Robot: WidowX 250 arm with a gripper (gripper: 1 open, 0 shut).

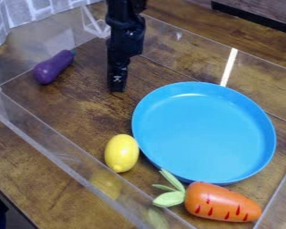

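My black gripper (pixel 117 79) hangs low over the wooden surface at the upper middle, its fingers pointing down; whether anything is between them is hard to make out. To its left lies a purple eggplant (pixel 53 68). A blue plate (pixel 203 131) fills the right middle. A yellow lemon (pixel 121 153) sits below left of the plate, and an orange carrot (pixel 222 203) with green leaves lies at the bottom right.
Clear walls surround the wooden work area (pixel 62 107), with one running diagonally along the lower left. Bare wood lies between the eggplant, lemon and plate.
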